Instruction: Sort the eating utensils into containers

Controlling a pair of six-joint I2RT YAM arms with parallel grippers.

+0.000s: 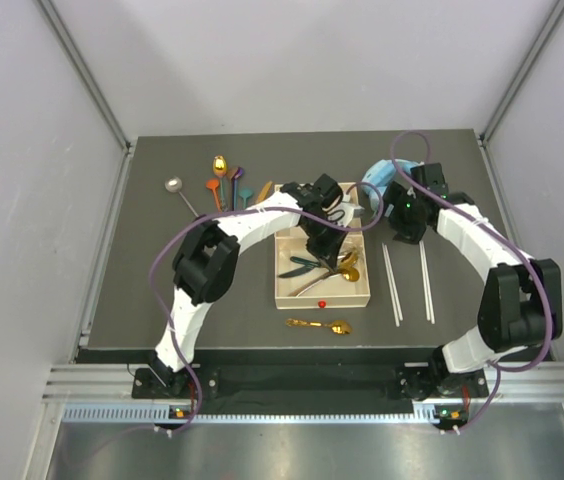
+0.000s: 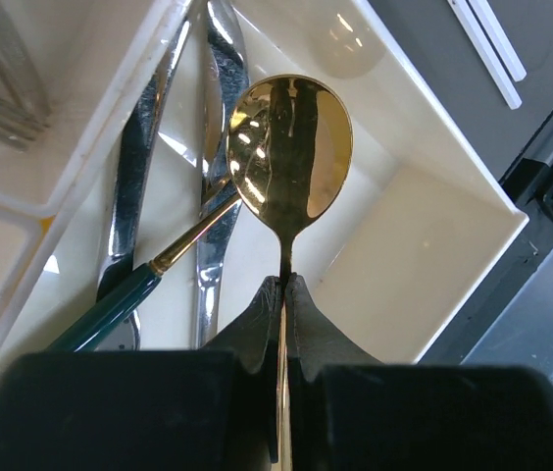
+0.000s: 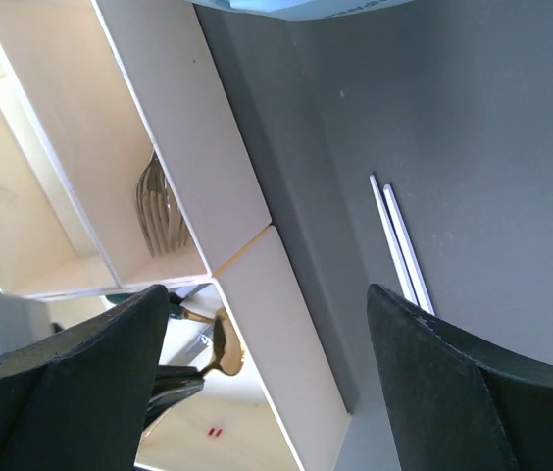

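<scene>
My left gripper is shut on the handle of a gold spoon (image 2: pixel 291 157), its bowl over the front compartment of the white box (image 1: pixel 364 298). Beneath it in that compartment lie a green-handled gold spoon (image 2: pixel 115 306) and silver knives (image 2: pixel 220 221). Forks (image 3: pixel 162 211) rest in a back compartment. My right gripper stands open over the table right of the box, its fingers wide apart and empty. Another gold spoon (image 1: pixel 320 326) lies in front of the box. At the back left are a silver spoon (image 1: pixel 184 195), an orange spoon (image 1: pixel 214 190) and several other utensils.
Two pairs of white chopsticks (image 1: pixel 392 284) lie on the grey table right of the box. A pale blue object (image 1: pixel 377 178) sits at the back right beside the right arm. Bare table (image 1: pixel 142 260) spreads left of the left arm.
</scene>
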